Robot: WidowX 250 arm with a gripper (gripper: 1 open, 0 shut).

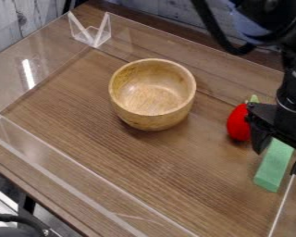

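Observation:
My gripper (272, 139) hangs at the right of the camera view, black, fingers pointing down over the top end of a pale green oblong block (270, 177) lying on the wooden table. Whether the fingers touch or grip the block is unclear. Just left of the gripper, a red round object (240, 121) with a green part behind it is partly hidden by the arm.
A wooden bowl (152, 93) sits at the upper middle. A clear wire or plastic item (89, 29) is at the top left. The left and front of the table (101, 176) are bare.

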